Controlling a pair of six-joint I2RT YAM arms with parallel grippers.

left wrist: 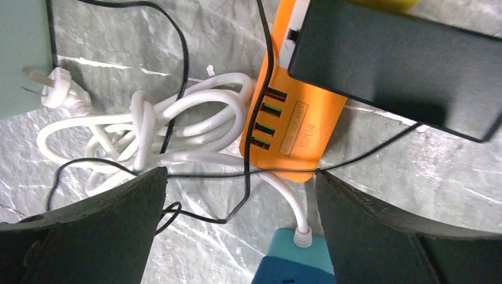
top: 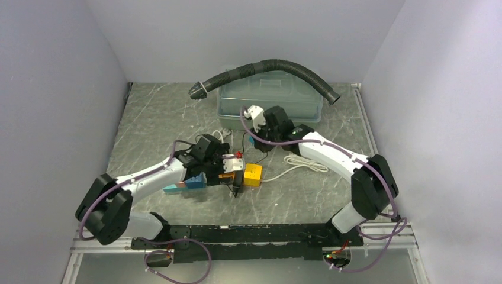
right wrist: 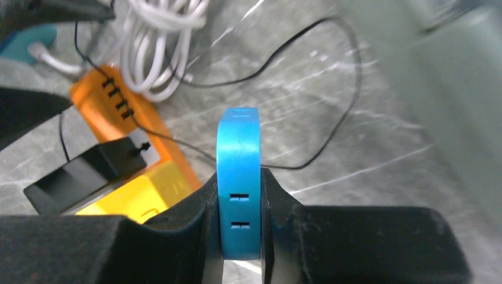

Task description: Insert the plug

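My right gripper is shut on a blue slotted block [right wrist: 238,151], held above the table near the grey-green box. My left gripper is open, its fingers spread above the orange S204 power strip [left wrist: 302,109], with black cable crossing the gap. A black adapter [left wrist: 402,65] lies across the strip's upper part in the left wrist view; whether its prongs sit in a socket cannot be told. Several slots of the strip are bare. A yellow block [top: 253,174] adjoins the strip's end. A white two-prong plug [left wrist: 57,89] lies loose beside its coiled cord.
A white cord [left wrist: 201,112] is bundled beside the strip, with thin black cable looping over it. The grey-green box [top: 269,97] stands at the back with a black hose [top: 266,66] on top. A blue block [top: 195,181] lies left of the strip. The front right is bare.
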